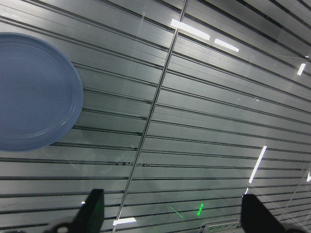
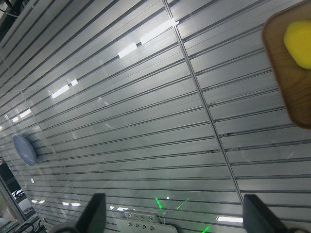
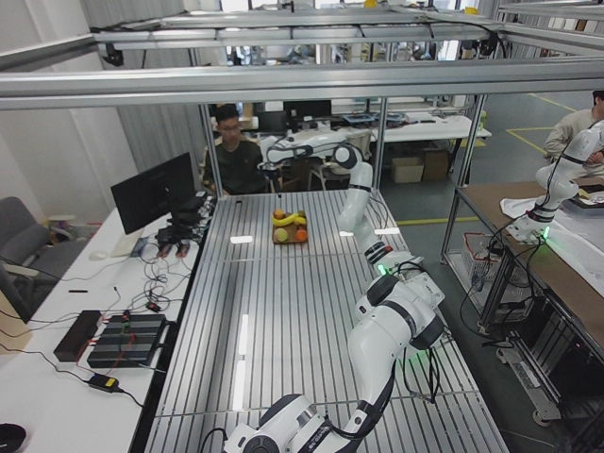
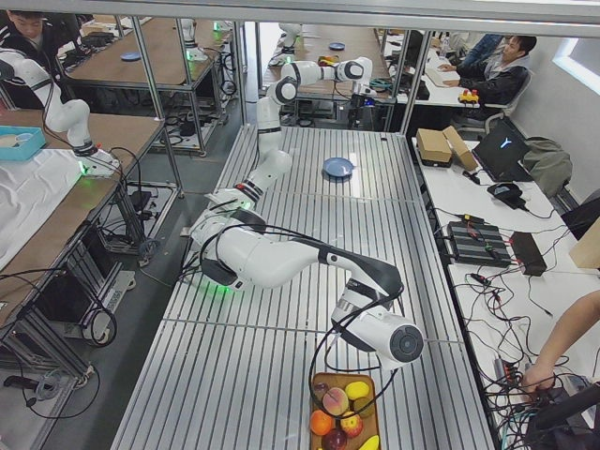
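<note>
A brown tray (image 4: 317,437) of mixed fruit, including a banana, oranges and apples, lies at one end of the slatted table; its corner with something yellow shows in the right wrist view. A round blue plate (image 4: 337,167) lies at the other end and fills the left of the left wrist view (image 1: 34,92). My left gripper is above the table beside the plate; my right gripper is above the table near the tray. Both show dark fingertips wide apart at the bottom of their wrist views, open, with nothing seen between them.
The middle of the table (image 3: 260,311) is clear. Metal frame posts and beams surround it. Side desks hold a monitor (image 3: 151,193), boxes and cables. People sit beyond the table, and another arm stands on a neighbouring bench (image 3: 500,198).
</note>
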